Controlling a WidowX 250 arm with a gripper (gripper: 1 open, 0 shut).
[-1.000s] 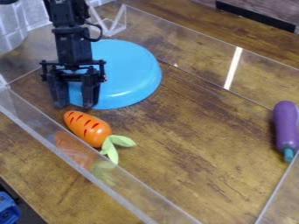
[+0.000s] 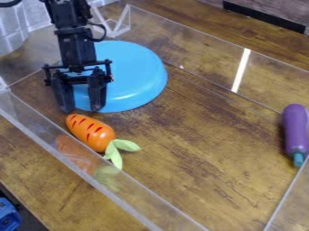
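Observation:
The black gripper (image 2: 78,90) reaches down from the top left over the left part of a round blue object (image 2: 133,70), like an upturned plate or lid. Its fingertips are low at that object's near left side; whether anything is between them is hard to tell. An orange toy carrot (image 2: 92,132) with pale green leaves lies just in front, apart from the gripper. A purple toy eggplant (image 2: 295,130) with a teal tip lies at the far right.
Clear plastic walls edge the wooden work surface (image 2: 200,153), including along the near left. The middle and near right of the surface are clear. A small blue object (image 2: 7,213) sits outside at the bottom left.
The gripper has shifted very slightly since about a second ago. The carrot, eggplant and blue round object look unmoved.

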